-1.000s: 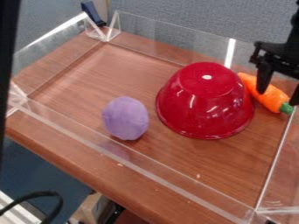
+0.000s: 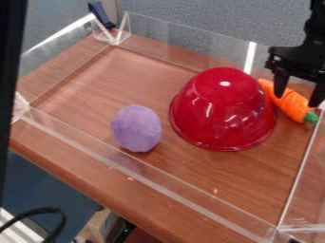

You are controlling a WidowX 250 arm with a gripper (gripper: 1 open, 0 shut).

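A black gripper [image 2: 295, 76] at the upper right hangs just above an orange carrot [image 2: 283, 98] with a green tip, which lies beside a large upturned red bowl [image 2: 221, 108]. The fingers are open. A purple oval object [image 2: 135, 127] lies on the wooden surface to the left of the bowl.
Clear plastic walls border the wooden tray surface [image 2: 89, 152]; the right wall runs close beside the carrot. The left and back parts of the surface are bare. A cable lies at the lower left, outside.
The gripper has moved slightly to the left over the carrot. The carrot, bowl and purple object look essentially in place.
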